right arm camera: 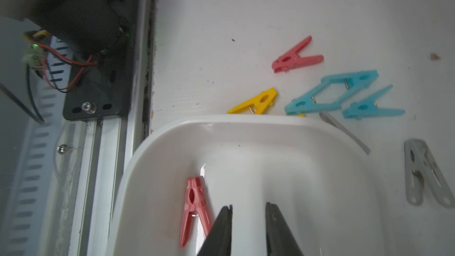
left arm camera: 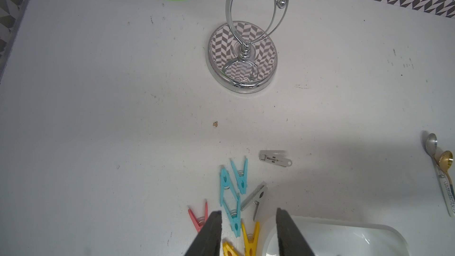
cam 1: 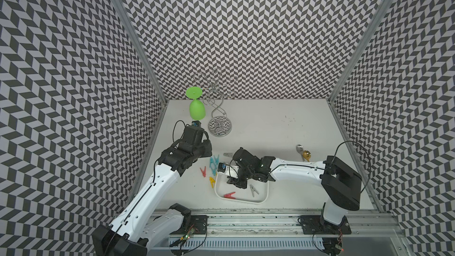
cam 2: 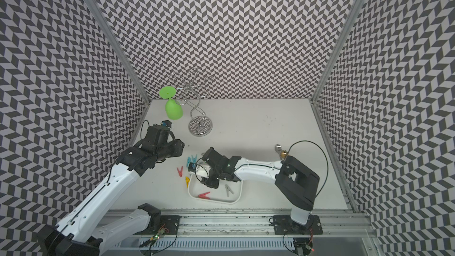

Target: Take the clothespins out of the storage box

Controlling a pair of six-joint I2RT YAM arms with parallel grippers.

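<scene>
Inside the white storage box (cam 1: 241, 201) lie a red clothespin (right arm camera: 194, 208) and a grey one (cam 1: 254, 190). My right gripper hangs over the box, part open, with only the white floor of the box showing between its fingers. Left of the box, my left gripper is held above the table, part open and empty. Outside the box lie blue clothespins (left arm camera: 230, 201), a red one (left arm camera: 199, 216), yellow ones (left arm camera: 250, 238) and grey ones (left arm camera: 275, 159). The right forearm covers part of the box in both top views.
A chrome stand (left arm camera: 242, 81) and a green vase-like object (cam 1: 197, 109) stand at the back left. Two spoons (cam 1: 303, 152) lie on the right side. The table between the stand and the spoons is largely clear.
</scene>
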